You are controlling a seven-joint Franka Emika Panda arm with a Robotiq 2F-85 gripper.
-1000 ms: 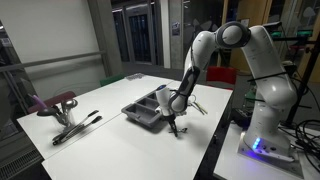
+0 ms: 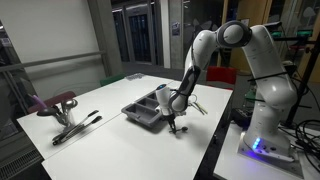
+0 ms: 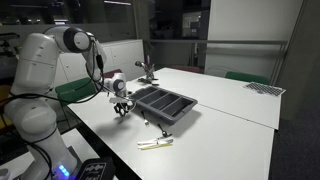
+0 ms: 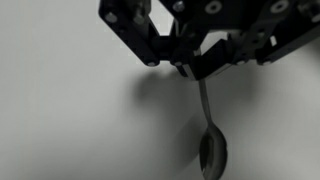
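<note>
In the wrist view, a metal spoon (image 4: 212,152) extends from my gripper, its bowl toward the bottom of the picture. The fingers are shut on its thin handle, and the handle's far end is hidden behind the fingers. In exterior view 1, my gripper (image 2: 173,126) is low over the white table, in front of the grey compartment tray (image 2: 143,117). From the other side, the gripper (image 3: 122,110) appears left of that tray (image 3: 172,119). Whether the spoon touches the table is too small to tell.
Light-handled utensils (image 3: 155,145) and small dark ones lie beside the tray. A holder with several utensils (image 2: 65,110) is at the table's far left in exterior view 1. Much of the white table (image 3: 225,145) is bare.
The arm stands almost where it was. Only the small dark shape by the fingertips looks slightly different, a little further right in exterior view 1.
</note>
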